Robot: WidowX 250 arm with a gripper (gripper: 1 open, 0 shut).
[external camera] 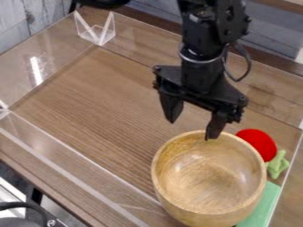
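My black gripper (192,113) hangs in the middle of the camera view with its two fingers spread open, just above and behind the far rim of a large tan bowl (207,199). Nothing shows between the fingers. A red round object (258,142) lies right of the bowl's back edge, with a pale green piece (277,163) beside it.
A light green flat item (267,213) lies at the lower right under the bowl's side. A clear V-shaped plastic piece (95,27) stands at the back left. The wooden surface (83,106) on the left is otherwise clear. Dark cables lie at the lower left corner.
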